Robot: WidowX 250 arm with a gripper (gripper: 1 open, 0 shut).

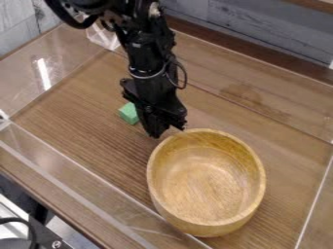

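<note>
The black robot gripper (pixel 155 128) hangs low over the wooden table, just above and left of the far rim of a tan oval bowl (pixel 205 190). It looks shut, though the fingertips are small and dark, and nothing shows held. A small green object (pixel 129 114) lies on the table just left of the gripper, partly hidden behind the arm.
The wooden table (pixel 72 136) is clear to the left and at the right behind the bowl. A white item (pixel 104 34) sits at the back left. A cable runs at the lower left, and a light ledge borders the back right.
</note>
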